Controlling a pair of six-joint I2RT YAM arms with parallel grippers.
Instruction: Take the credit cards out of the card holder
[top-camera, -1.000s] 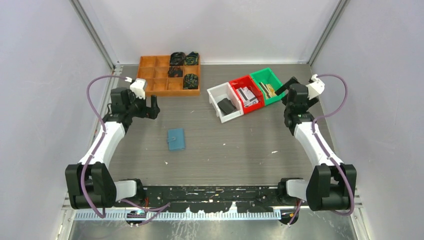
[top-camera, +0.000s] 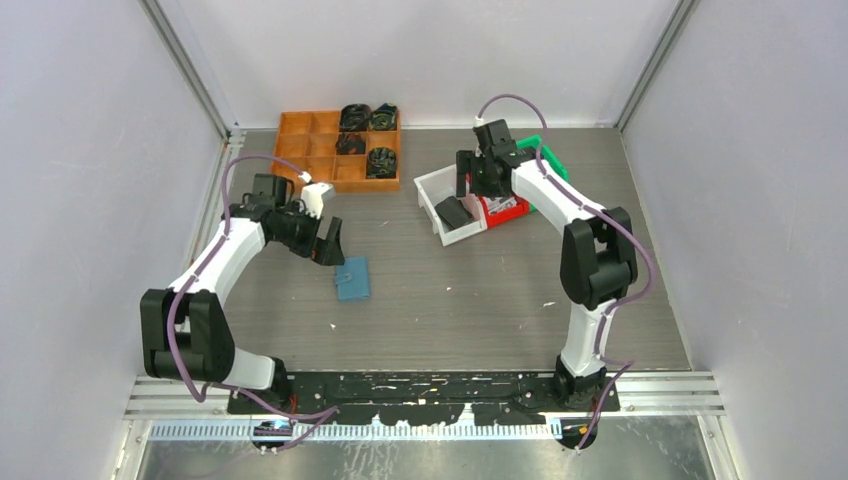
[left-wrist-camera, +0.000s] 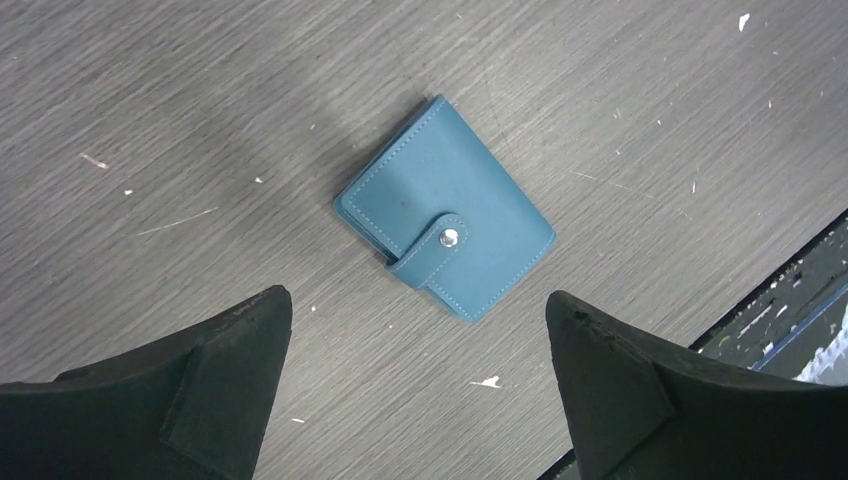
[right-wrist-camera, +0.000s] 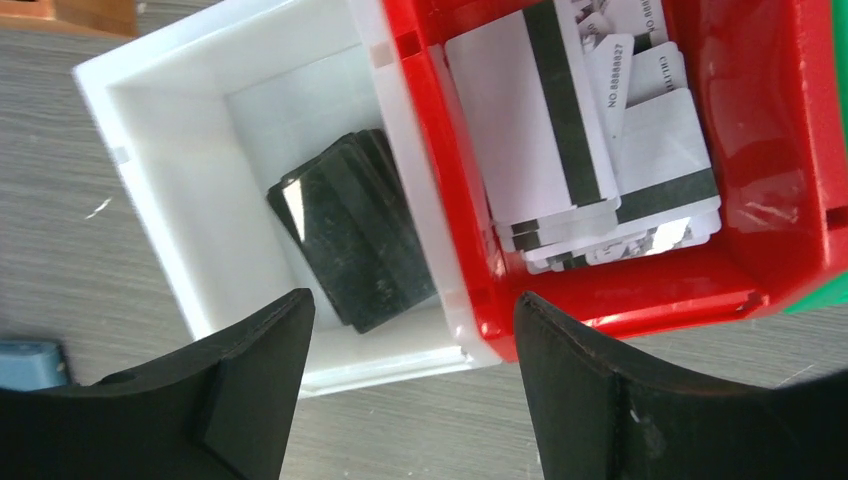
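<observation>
The blue card holder lies flat on the table, left of centre. In the left wrist view the holder is closed, its snap strap fastened with a metal button. My left gripper stands open above it, fingers wide apart with nothing between them. No cards show outside the holder's cover. My right gripper hangs over the bins, its fingers apart and empty. Just a corner of the card holder enters the right wrist view.
A white bin holds dark cards. Beside it, a red bin contains pale striped cards; a green bin adjoins it, partly hidden by the right arm. An orange compartment tray sits behind. The front middle of the table is free.
My right gripper has swung left from beside the green bin to over the white and red bins. My left gripper has moved forward and right toward the card holder, which has stayed put.
</observation>
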